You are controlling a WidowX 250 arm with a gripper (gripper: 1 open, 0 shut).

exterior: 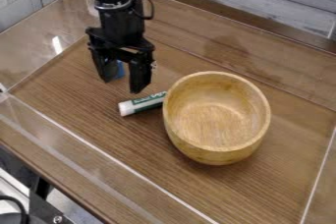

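Observation:
My black gripper (121,71) hangs at upper centre over the wooden table, open, above a small blue object (118,71) that is partly hidden behind it. A white and green tube (141,104) lies below and right of the gripper, beside a large tan bowl (217,118) on the right.
The wooden table (92,149) is clear at lower left and far right. A pale object (89,0) stands at the top left, behind the arm. Dark cables show at the lower left corner.

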